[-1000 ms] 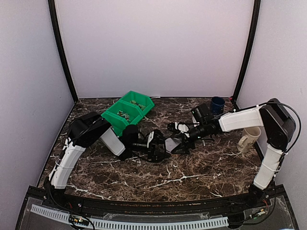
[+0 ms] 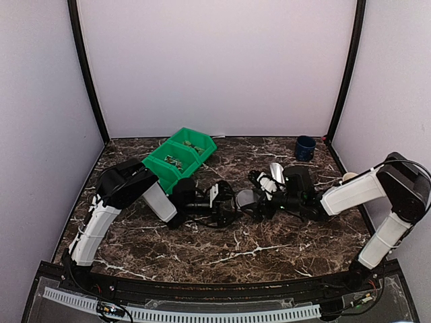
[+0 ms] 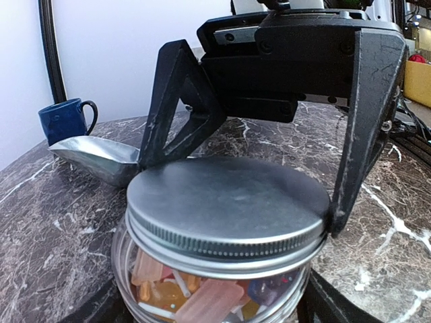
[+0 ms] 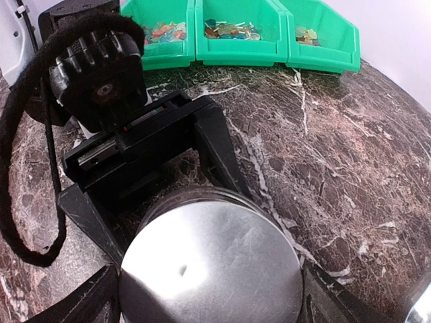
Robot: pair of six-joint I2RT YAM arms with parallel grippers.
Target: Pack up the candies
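Observation:
A clear jar (image 3: 202, 296) of wrapped-looking, colourful candies has its silver lid (image 3: 229, 205) on top, at mid-table between the two arms. My left gripper (image 2: 230, 210) is open around the jar, its fingers (image 3: 328, 303) entering the left wrist view from below. From the other side, my right gripper (image 2: 256, 196) is open too, with fingers (image 3: 363, 128) on either side of the lid. In the right wrist view the lid (image 4: 212, 266) faces the camera and covers most of the jar. Whether the lid sits tight cannot be told.
Green bins (image 4: 236, 50) with candies in their compartments stand at the back left. A metal scoop (image 3: 101, 158) lies right of the jar. A blue mug (image 2: 305, 148) stands at the back right; the right arm mostly hides a pale mug (image 2: 349, 177). The front table is clear.
My right gripper and wrist have shifted right and toward the front, and the right arm now covers most of the pale mug. The left gripper and jar have moved slightly right.

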